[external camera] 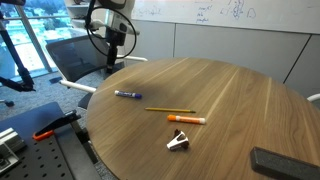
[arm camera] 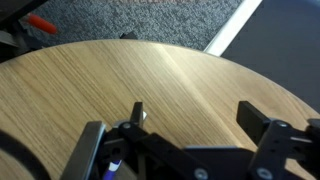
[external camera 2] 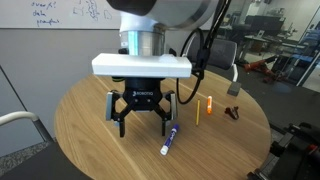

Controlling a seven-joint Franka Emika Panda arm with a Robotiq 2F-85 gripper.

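My gripper (external camera 2: 143, 130) is open over the table, its two dark fingers wide apart with nothing between them. In the first exterior view the gripper (external camera: 112, 67) is at the upper left, raised above the table's back left end and left of a dark blue marker (external camera: 128, 95). The second exterior view shows this marker (external camera 2: 170, 140) lying beside one finger, apart from it. In the wrist view the marker (arm camera: 115, 166) is mostly hidden behind the gripper. A pencil (external camera: 170, 110) and an orange marker (external camera: 187, 120) lie on the wooden table.
A small dark-and-white object (external camera: 178, 141) lies nearer the table's front. At the right is a black block (external camera: 284, 164). Bare wood covers most of the table (external camera: 235, 95). An office chair (external camera 2: 40, 152) stands beside the table.
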